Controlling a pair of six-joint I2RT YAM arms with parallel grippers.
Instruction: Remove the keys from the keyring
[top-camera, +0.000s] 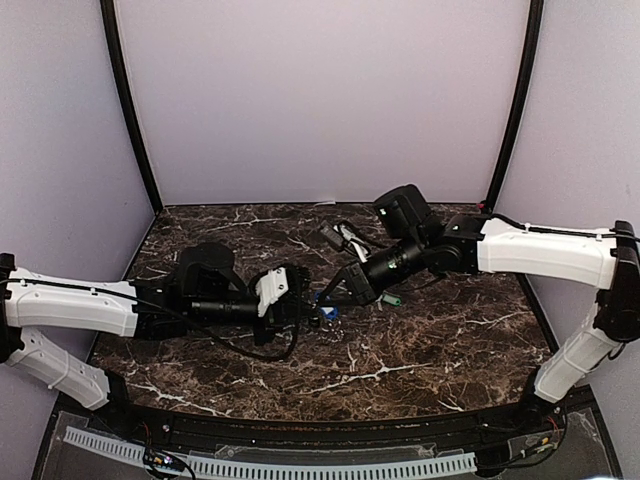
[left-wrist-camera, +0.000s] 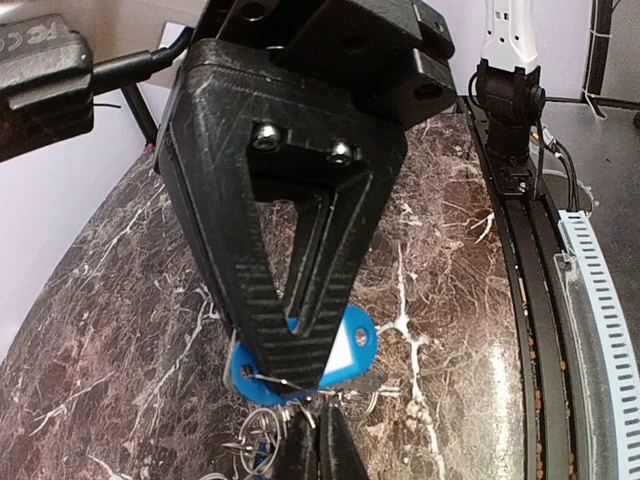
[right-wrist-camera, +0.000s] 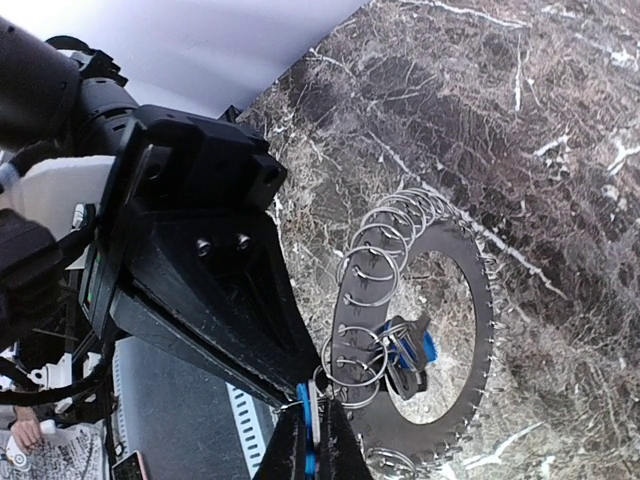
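My right gripper is shut on the edge of a blue key tag (right-wrist-camera: 308, 400). The tag's blue and white face (left-wrist-camera: 345, 350) shows behind the right fingers in the left wrist view. Beside it, my left gripper is shut, its tips touching thin wire; whether a ring is pinched there is unclear. A flat grey oval keyring (right-wrist-camera: 480, 300) carries several small metal rings (right-wrist-camera: 400, 225) along its edge. Through its opening, another blue tag (right-wrist-camera: 410, 345) with metal pieces shows. From above, both grippers meet mid-table and hide most of the keyring.
A small green object (top-camera: 390, 299) lies just in front of the right gripper. The dark marble table (top-camera: 250, 385) is clear in front and at the back. A white slotted strip (top-camera: 300, 467) runs along the front, beyond the black rail.
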